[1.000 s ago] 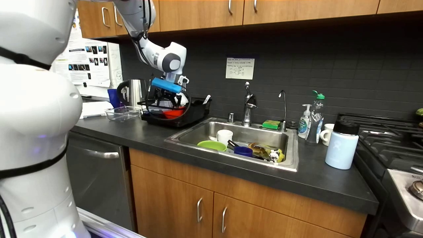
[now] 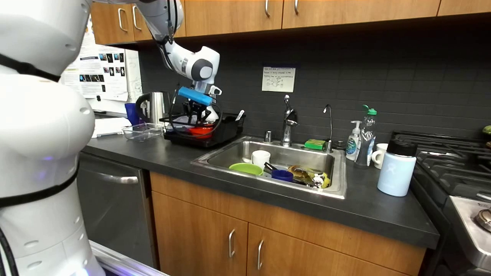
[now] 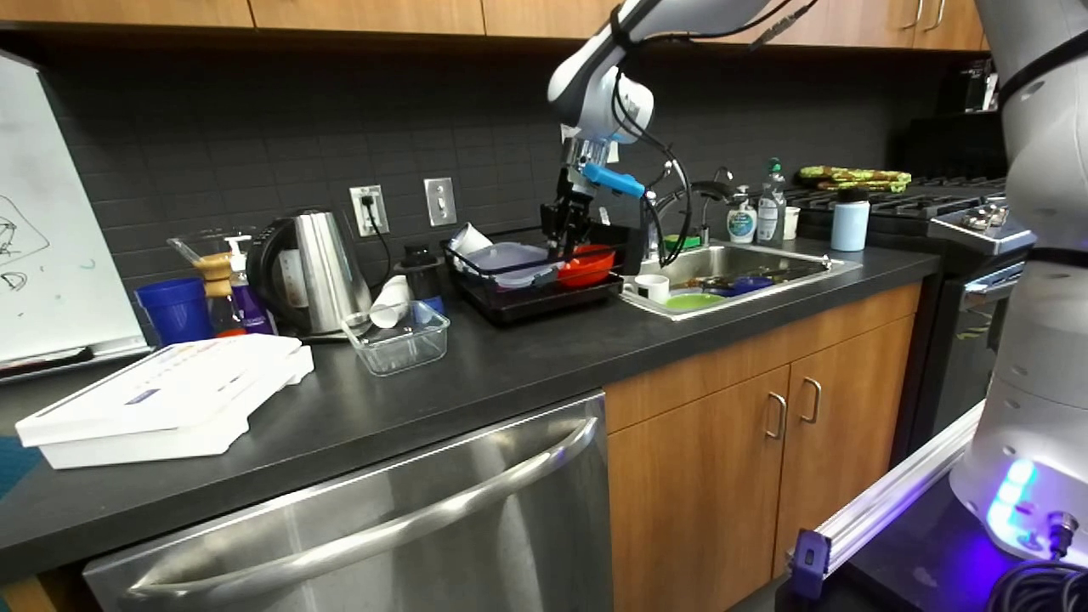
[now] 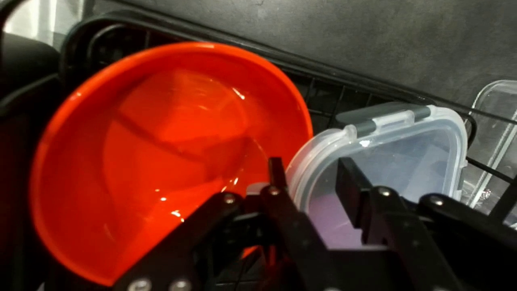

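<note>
In the wrist view, a clear lidded container [image 4: 412, 145] with grey clips sits at the right, beside a large red bowl [image 4: 174, 116]. My gripper has one finger just outside the container's rounded end, by the bowl, and the other over its lid. The container's end lies between the fingers, and the fingers look shut on it; the exact contact is hidden. In exterior view 2, the gripper [image 3: 561, 245] points down between the container [image 3: 505, 257] and the red bowl [image 3: 588, 265], at the black dish rack [image 3: 500, 304].
A white cup [image 3: 469, 240] leans in the rack behind the container. An empty glass dish [image 3: 408, 347] and a kettle [image 3: 326, 270] stand left of the rack. The sink [image 2: 221, 154] holds several dishes. Bare counter [image 3: 530, 352] lies in front of the rack.
In exterior view 1, the arm's wrist and the blue piece on it have shifted slightly right and up. The sink and its dishes look unchanged.
</note>
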